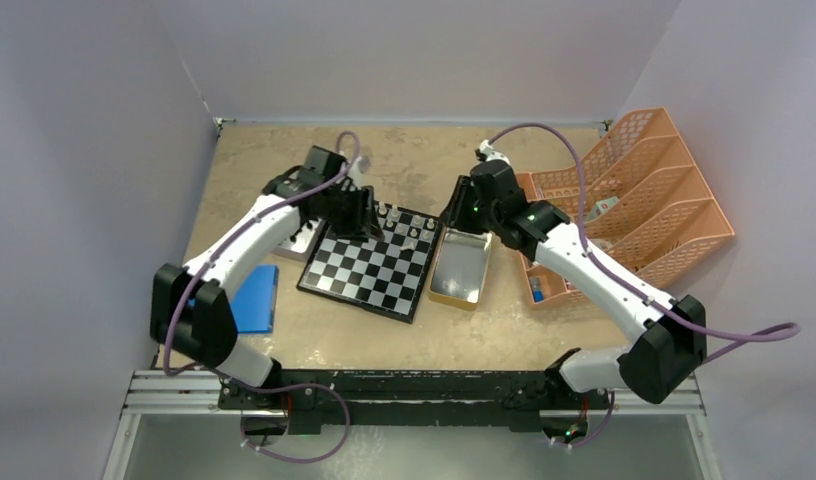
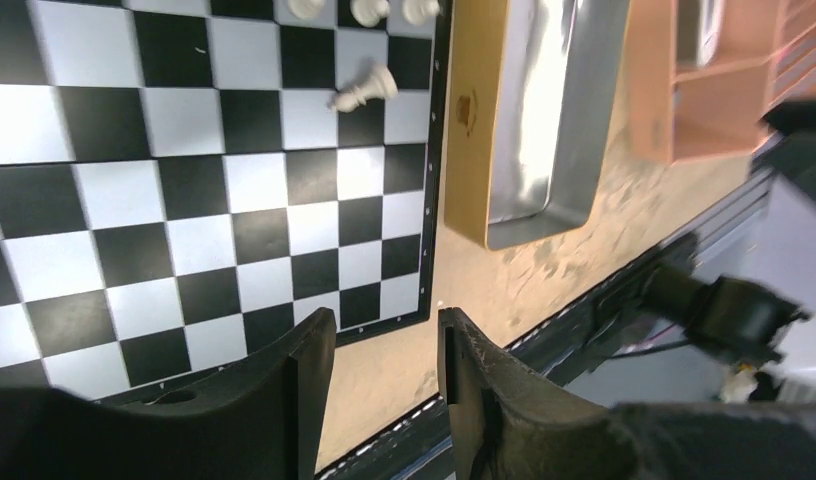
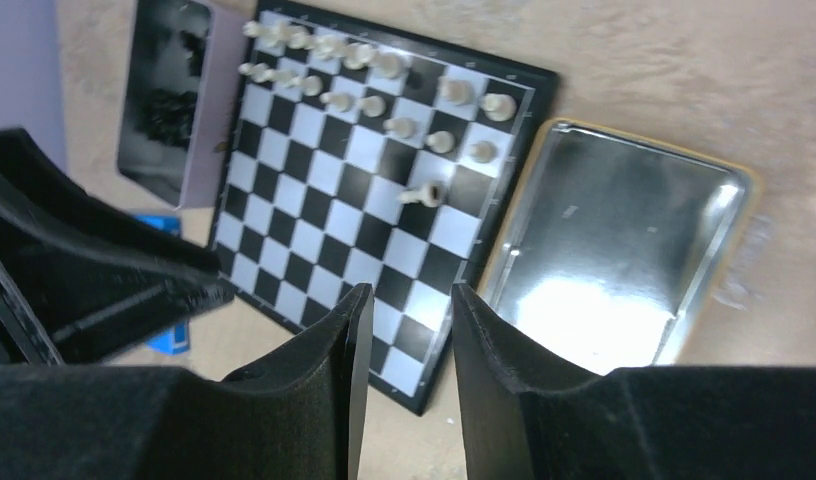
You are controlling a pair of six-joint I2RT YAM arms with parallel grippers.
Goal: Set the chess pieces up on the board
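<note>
In the left wrist view a white chess piece (image 2: 367, 88) lies on its side on the checkered board (image 2: 200, 190). The right wrist view shows that same piece (image 3: 424, 194) just in front of the upright white pieces, which stand in two rows with gaps along the board's far edge. High over the board, my left gripper is open, with nothing between its fingers. My right gripper also stands open and empty; in the top view it hangs above the metal tray's far end.
The metal tray (image 3: 719, 235) sits right of the board and looks empty. Beyond it stands an orange rack (image 1: 652, 215). A grey box (image 3: 202, 150) with dark pieces and a blue folder (image 1: 252, 300) lie to the left. The front of the table is clear.
</note>
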